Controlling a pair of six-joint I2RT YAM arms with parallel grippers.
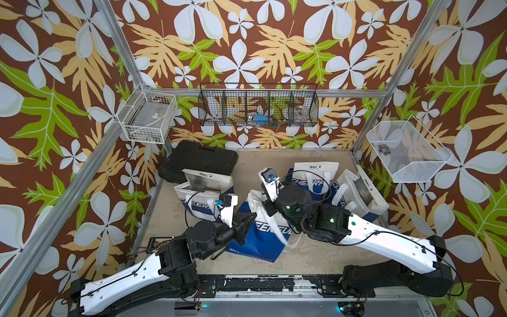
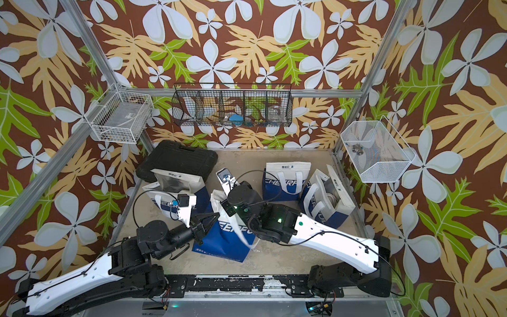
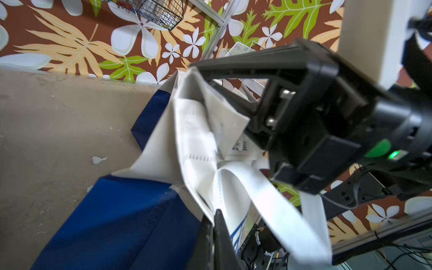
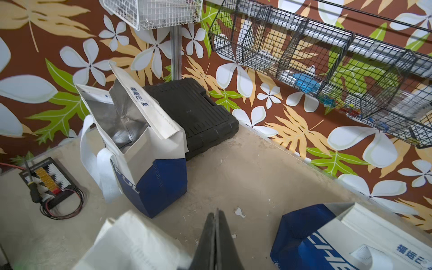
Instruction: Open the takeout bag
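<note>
The blue-and-white takeout bag (image 1: 258, 243) lies front centre, its white top pulled up and creased, handle straps dangling. In the left wrist view its fold (image 3: 193, 130) runs down into my left gripper, which is shut on that white edge. My right gripper is shut; in the left wrist view its fingertips are at the raised top of the fold, but whether fabric is between them is unclear. In the right wrist view the bag's white top (image 4: 135, 243) is just left of those fingers. Both arms hide part of the bag in the top views.
Other bags stand at left (image 4: 162, 184), back right (image 1: 311, 169) and right (image 1: 369, 195). A black case (image 1: 195, 158) lies back left, a cable board (image 4: 49, 184) at the left. Wire baskets (image 1: 258, 105) hang on the frame. Bare table shows behind the centre bag.
</note>
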